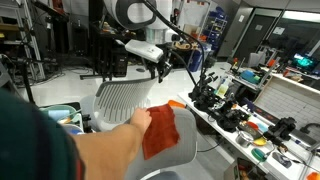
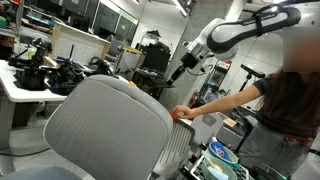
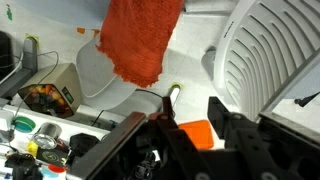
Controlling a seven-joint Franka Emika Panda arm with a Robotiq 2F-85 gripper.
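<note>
A red cloth point(image 1: 160, 130) is held by hand against a grey chair point(image 1: 183, 150). In exterior view 1 a person's hand point(image 1: 138, 119) is at its upper left edge. The cloth point(image 3: 140, 38) also hangs in the upper part of the wrist view, ahead of my gripper and apart from it. My gripper is open, nothing between its fingers. From exterior view 1, the gripper point(image 1: 161, 76) hangs above the cloth. Exterior view 2 has the chair's backrest point(image 2: 105, 128) hiding most of the cloth.
A ribbed light grey chair back point(image 3: 245, 55) stands close on the right of the wrist view. An orange object point(image 3: 198, 134) shows beyond my fingers. Cluttered worktables point(image 1: 275, 145) line the right side. The person's arm point(image 2: 225, 103) reaches in near the chairs.
</note>
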